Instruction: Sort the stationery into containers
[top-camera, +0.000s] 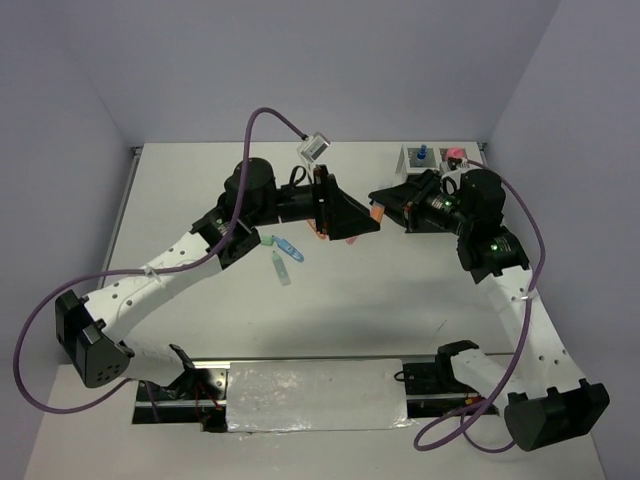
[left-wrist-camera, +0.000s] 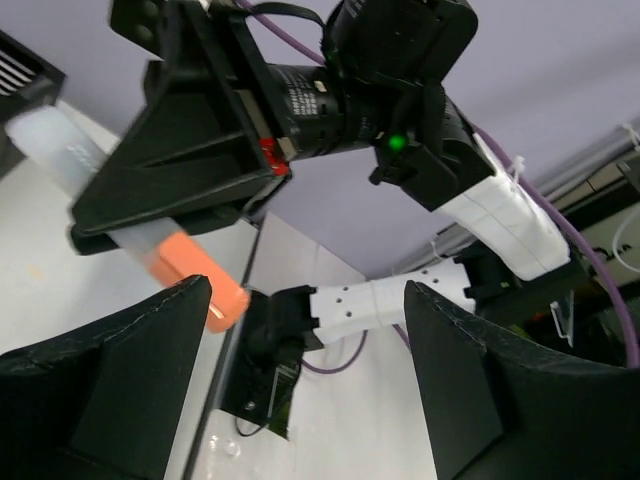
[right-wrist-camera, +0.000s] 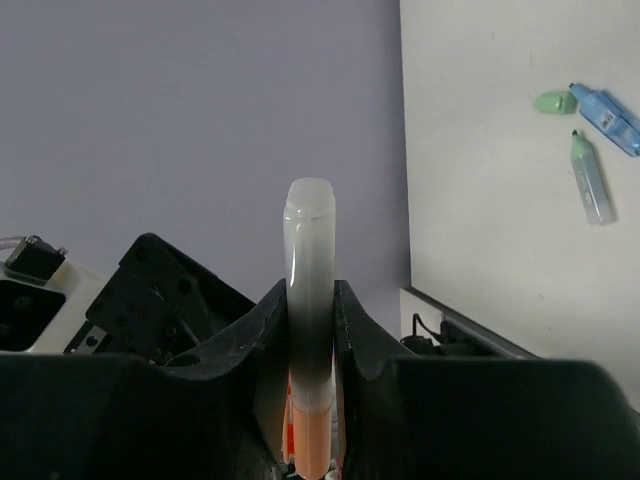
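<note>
My right gripper is shut on a translucent bottle with an orange end, held upright in the right wrist view. My left gripper stands open, close beside it; in the left wrist view the bottle's orange end is near its fingers, apart or touching I cannot tell. On the table a blue bottle, a pale green-tipped bottle and a small green piece lie loose. Orange and pink items are mostly hidden behind the arms in the top view.
A dark organizer with grey compartments, holding blue and pink items, stands at the back right, partly under the right arm. The front and left of the table are clear.
</note>
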